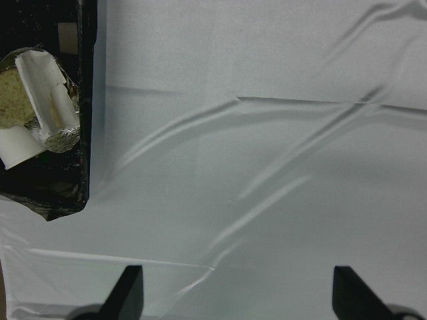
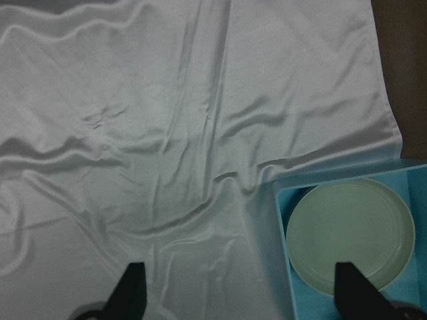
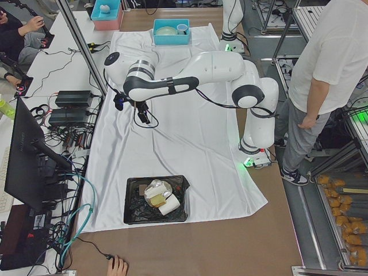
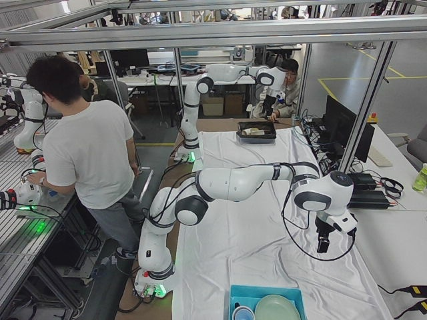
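A black tray (image 3: 138,207) lined with dark plastic holds foil, a yellowish piece (image 1: 13,100) and white rolled paper or wrap (image 1: 20,145). At the opposite end of the white cloth, a blue bin (image 3: 170,39) contains a pale green plate (image 2: 350,233) and a small cup (image 4: 243,313). My left gripper is open over cloth beside the black tray, nothing between its fingers. My right gripper is open above cloth and the blue bin's edge, also empty.
A monitor (image 3: 26,155), cables and black boxes line one long side of the cloth. A person in a white shirt (image 3: 322,63) stands on the other side, beyond the arm bases. The middle of the cloth (image 3: 167,144) is clear.
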